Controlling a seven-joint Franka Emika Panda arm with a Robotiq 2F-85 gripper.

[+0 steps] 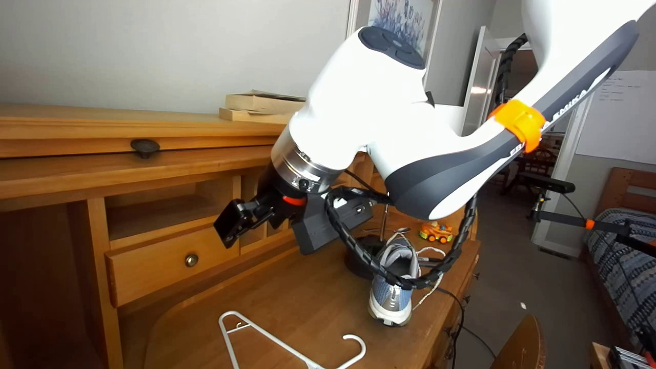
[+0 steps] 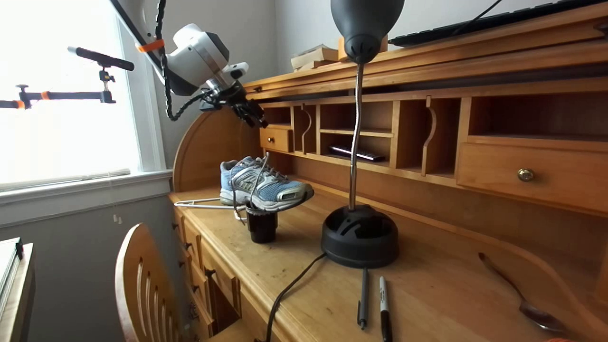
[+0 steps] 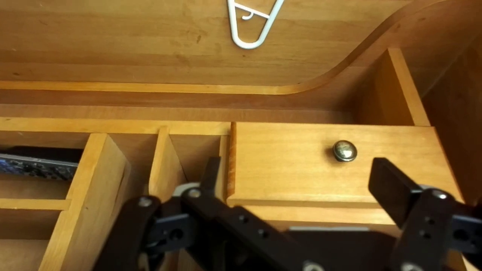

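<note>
In the wrist view my gripper stands open, its black fingers wide apart with nothing between them. Beyond them is the front of a small wooden drawer, with its round metal knob toward the right finger. From exterior view 1, the same drawer and knob lie left of and below the gripper, which hangs in the air before the cubbies. The drawer front appears to stand slightly proud of its frame. Whether a finger touches anything there cannot be told.
A white hanger lies on the desk below. A blue-grey shoe rests tilted on a black cup. A black lamp, a marker and a spoon are farther along. Thin dividers stand beside the drawer.
</note>
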